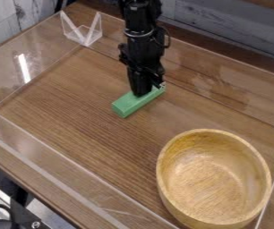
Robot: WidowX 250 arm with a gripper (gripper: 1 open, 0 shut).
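Observation:
A black robot arm reaches down from the top centre of the camera view, its gripper [142, 84] low over a green rectangular block [131, 103] that lies slanted on the wooden table [55, 125]. The fingertips are at or just above the block's upper right part, hiding some of it; whether they touch it cannot be told. The dark fingers look close together, and nothing shows clearly between them.
A large cream oval bowl [211, 179] stands at the lower right. A clear plastic object [84, 29] sits at the upper left. The table left of and below the block is clear. A black cable lies at the bottom left corner.

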